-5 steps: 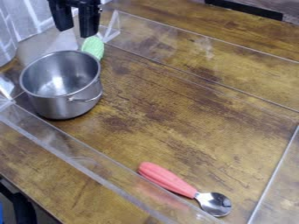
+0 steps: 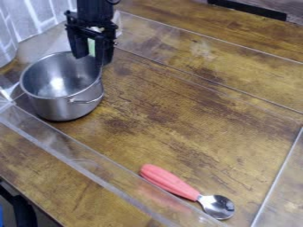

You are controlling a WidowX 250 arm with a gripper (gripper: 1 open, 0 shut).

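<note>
A steel pot [image 2: 62,93] with side handles stands at the left of the wooden table. My black gripper [image 2: 90,55] hangs low just beyond the pot's back right rim, over a pale green object [image 2: 92,46] that it largely hides. Whether its fingers hold anything I cannot tell. A spoon with a pink handle [image 2: 168,182] and steel head [image 2: 217,206] lies at the front right.
Clear plastic barriers run along the left, back and right of the work area. The middle and right of the wooden table [image 2: 201,106] are otherwise bare.
My gripper has come down and slightly right, beside the pot, and now covers much of the green object. The pot and spoon look unmoved.
</note>
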